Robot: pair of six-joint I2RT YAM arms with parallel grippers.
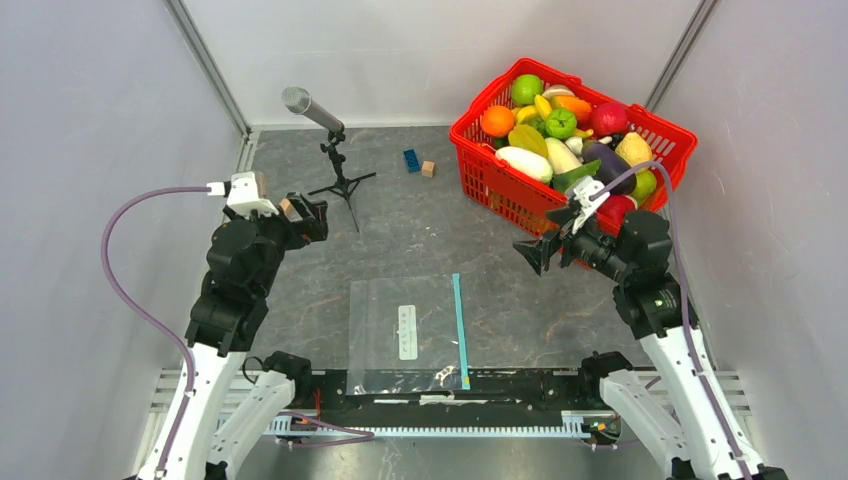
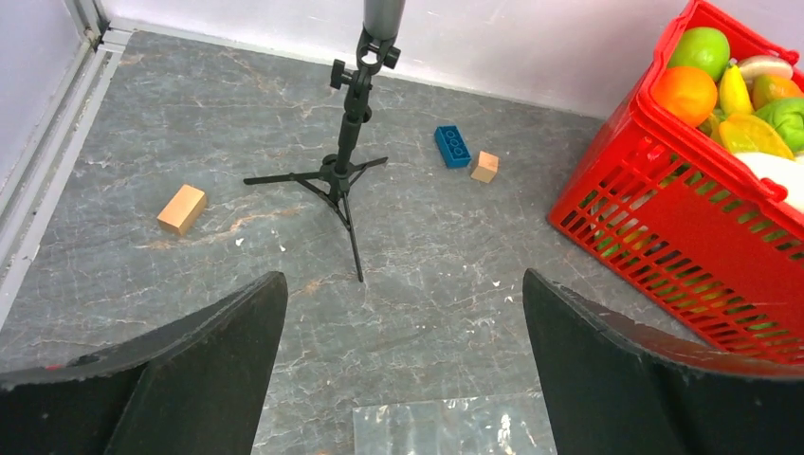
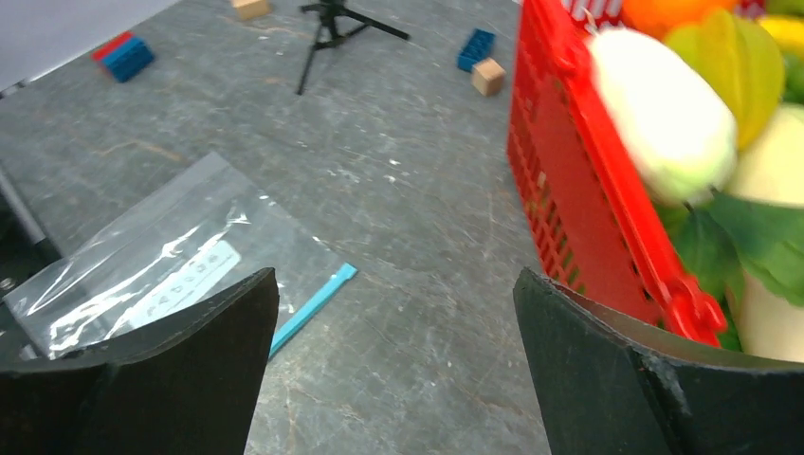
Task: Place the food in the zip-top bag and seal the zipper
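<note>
A clear zip top bag [image 1: 385, 330] lies flat at the front of the table, its blue zipper strip [image 1: 461, 325] along the right side. It looks flat and empty. Plastic fruit and vegetables, the food [image 1: 561, 123], fill a red basket [image 1: 505, 203] at the back right. My left gripper [image 1: 318, 220] is open above the table, left of and behind the bag, with nothing between its fingers. Close to the basket's front left side, my right gripper [image 1: 553, 258] hangs open and empty; the basket wall [image 3: 607, 180] rises beyond its right finger.
A microphone on a small black tripod [image 1: 343, 183] stands at the back left. Near it lie a blue brick [image 1: 411, 160], a wooden block [image 1: 428, 169] and another wooden block [image 2: 182, 209]. The table between bag and basket is clear.
</note>
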